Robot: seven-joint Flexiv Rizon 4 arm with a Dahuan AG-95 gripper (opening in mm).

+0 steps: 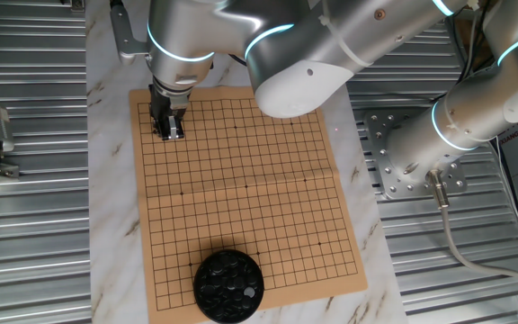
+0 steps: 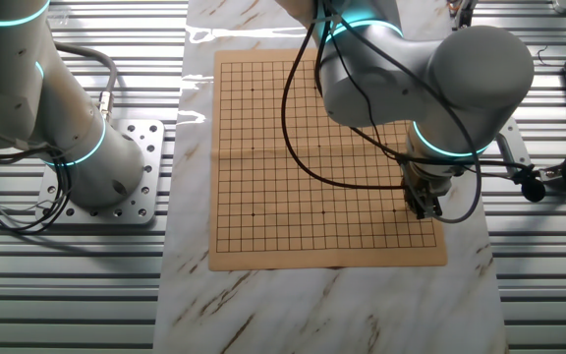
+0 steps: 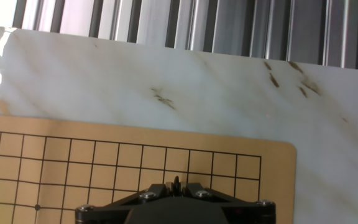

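Note:
A tan Go board (image 1: 241,207) with a black grid lies on the marble-topped table, with no stones visible on its uncovered squares. Over the board's far left corner in exterior view 1 hangs my gripper (image 1: 172,135), pointing down. Exterior view 2 shows the gripper (image 2: 425,211) partly hidden by cables. In the wrist view the fingers of my gripper are drawn close together. A narrow dark shape shows between them; whether it is a stone or the fingertips themselves, I cannot tell. A round black bowl (image 1: 207,301) of black stones sits on the near edge of the board.
Bare marble table (image 1: 115,225) borders the board, with ridged metal panels beyond. My arm's base plate (image 1: 380,171) stands to the right in exterior view 1. A loose cable loop (image 2: 288,128) crosses above the board in exterior view 2. Most of the board is clear.

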